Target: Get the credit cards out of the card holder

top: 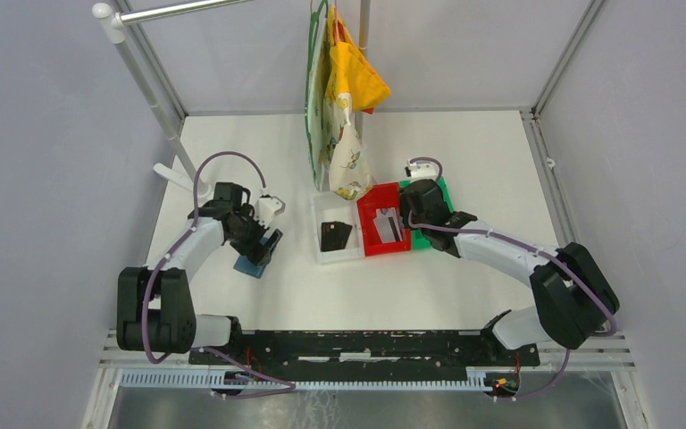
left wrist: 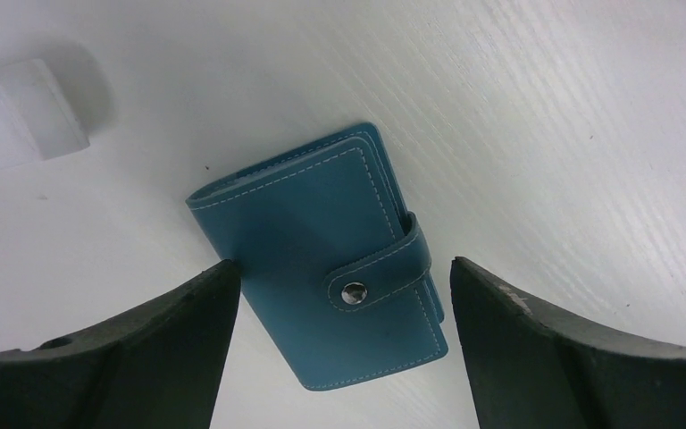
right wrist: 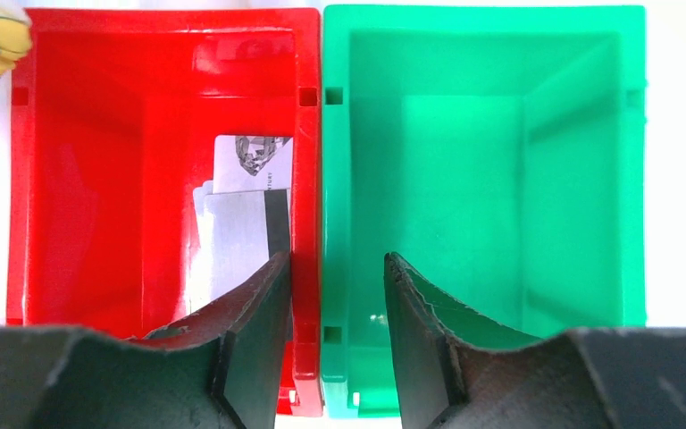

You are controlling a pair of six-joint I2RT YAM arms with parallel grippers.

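A teal-blue card holder (left wrist: 313,241), its strap (left wrist: 384,268) snapped closed, lies flat on the left of the table. No cards show out of it. My left gripper hovers over the holder, open, one finger on each side and nothing clasped. On the right, my right gripper straddles the adjoining walls of the red bin (right wrist: 305,197) and the green bin (right wrist: 337,197). Its left finger (right wrist: 263,286) is inside the red bin against that wall; a strip of green floor shows beside the right finger. Pale cards (right wrist: 232,228) lie in the red bin.
The white bin (top: 338,259), holding dark cards (top: 335,236), adjoins the red one. The green bin looks empty. Cloth bags (top: 348,161) hang over the bins' back edge. Clear table lies between the holder and bins, and along the front.
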